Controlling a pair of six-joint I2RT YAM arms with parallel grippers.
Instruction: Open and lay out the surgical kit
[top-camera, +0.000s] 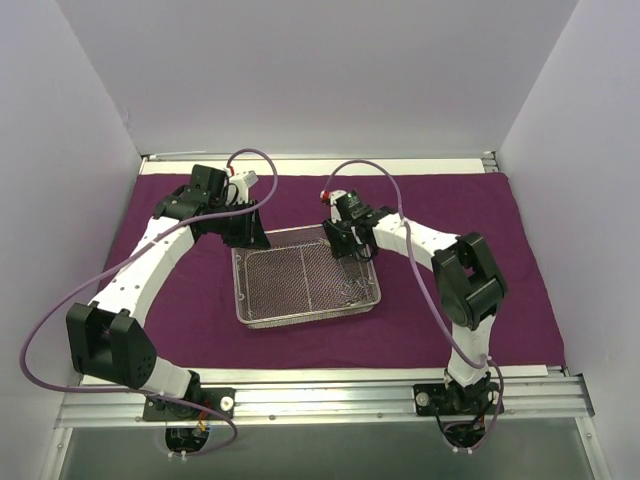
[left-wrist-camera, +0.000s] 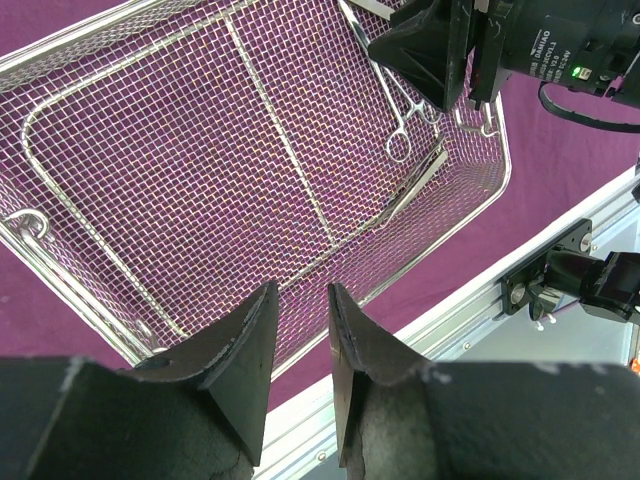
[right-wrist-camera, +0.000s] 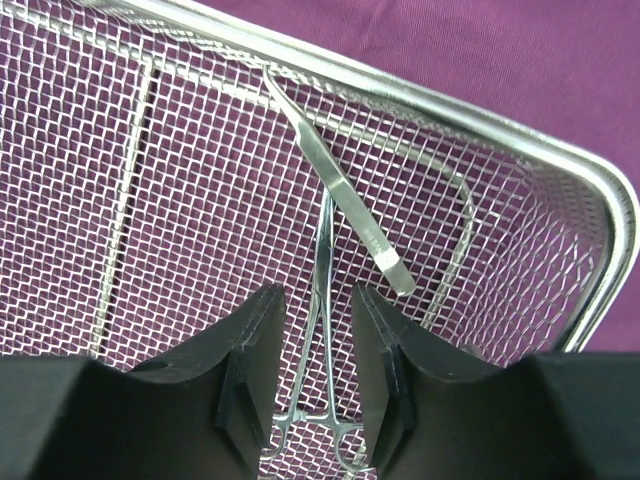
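A wire-mesh tray (top-camera: 241, 285) lies on the purple cloth. In its right part are tweezers and long-handled scissors or forceps, with more instruments seen in the left wrist view (left-wrist-camera: 420, 185). My left gripper is over the tray's left back area, fingertips slightly apart; whether it holds anything is unclear in these views. My right gripper hangs open over the instruments at the tray's right, nothing seen held between its fingers.
Purple cloth (top-camera: 460, 320) is clear on both sides and in front of the tray. Pale walls and metal rails (top-camera: 320, 397) border the workspace.
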